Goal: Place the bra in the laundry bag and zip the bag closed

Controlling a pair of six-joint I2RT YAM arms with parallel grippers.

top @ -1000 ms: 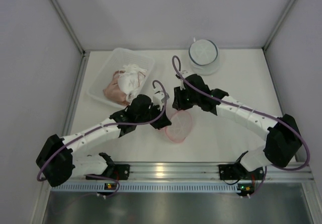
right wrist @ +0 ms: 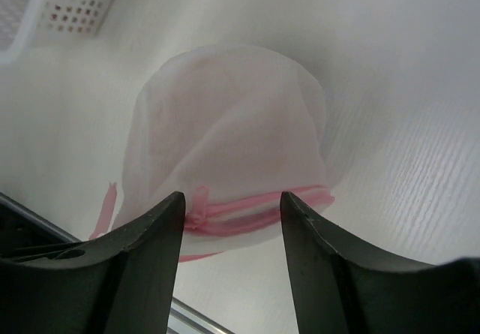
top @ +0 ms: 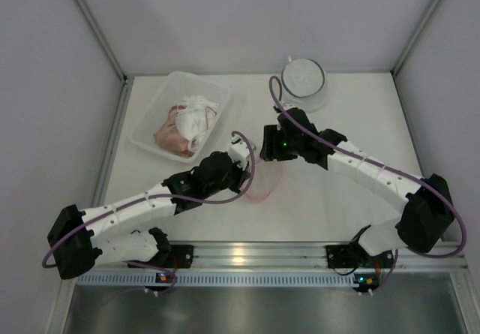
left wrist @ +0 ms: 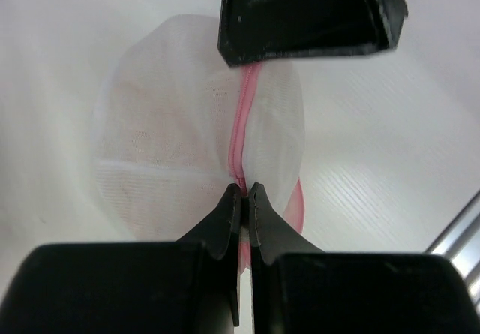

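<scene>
A small white mesh laundry bag (top: 262, 182) with pink zip trim hangs between my two grippers. On its pink edge my left gripper is shut, the strip running up from the fingertips toward the other hand. My right gripper is open, fingers apart, with the pink zip band crossing between and just beyond the tips. Sheer mesh (right wrist: 232, 124) spreads out past it. A faint beige tint shows through the fabric (left wrist: 161, 131); whether the bra is inside, I cannot tell. The zip's slider cannot be made out.
At the back left stands a white basket (top: 154, 97) with beige and white cloth (top: 196, 118) in it. Another round mesh bag (top: 303, 77) with a dark rim lies at the back right. The table's right side (top: 360, 124) is clear.
The bag's round face has turned and looks narrower from above. My right gripper has moved slightly up and to the right; the left has tipped a little and shifted slightly.
</scene>
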